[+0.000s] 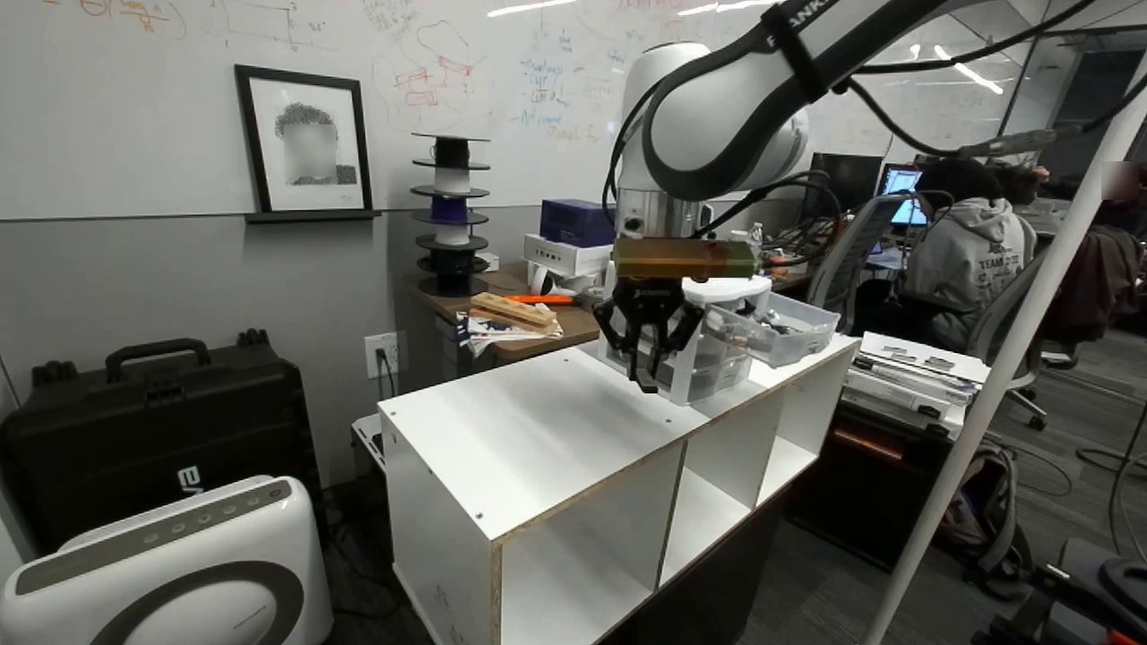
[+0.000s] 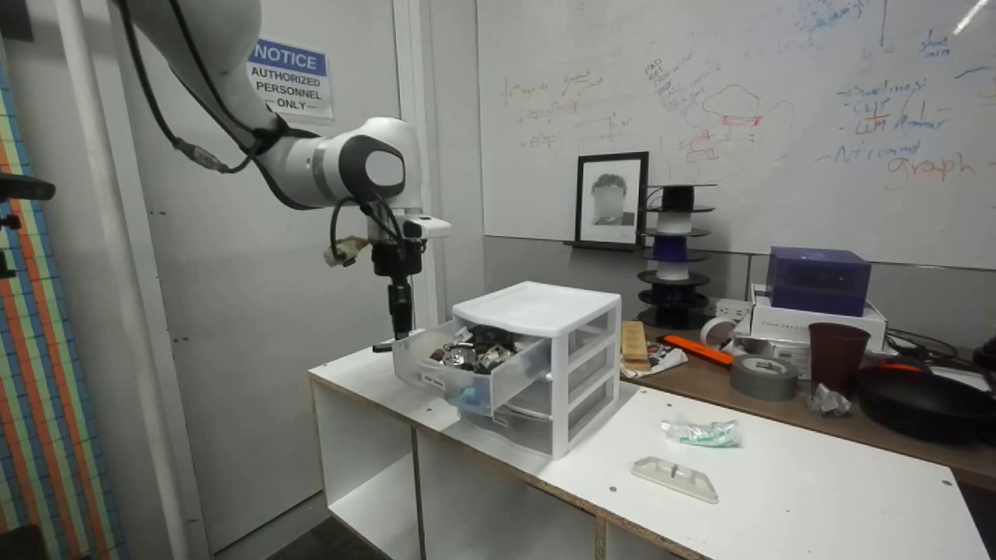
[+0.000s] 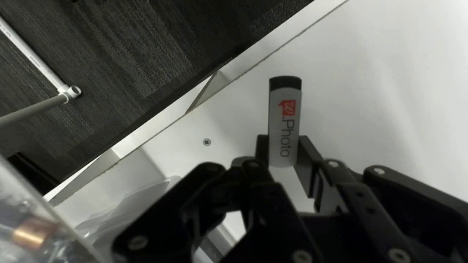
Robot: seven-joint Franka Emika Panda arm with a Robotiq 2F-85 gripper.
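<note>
A narrow white stick (image 3: 284, 127) with a dark end and a red logo and "Photo" printed on it is pinched between the black fingertips of my gripper in the wrist view. The same gripper (image 1: 648, 371) hangs over the white shelf top (image 1: 538, 435) in exterior view 1, just in front of the plastic drawer unit (image 1: 682, 371). In exterior view 2 my gripper (image 2: 398, 336) appears beside the pulled-out clear drawer (image 2: 446, 384), which holds assorted small parts. What it holds is hard to make out there.
A clear packet (image 2: 702, 433) and a pale flat plate (image 2: 676, 477) lie on the shelf top in exterior view 2. Exterior view 1 shows free room on the shelf's left part. A spool stack (image 1: 449, 215) stands behind; a white pole (image 1: 1005, 365) rises at right.
</note>
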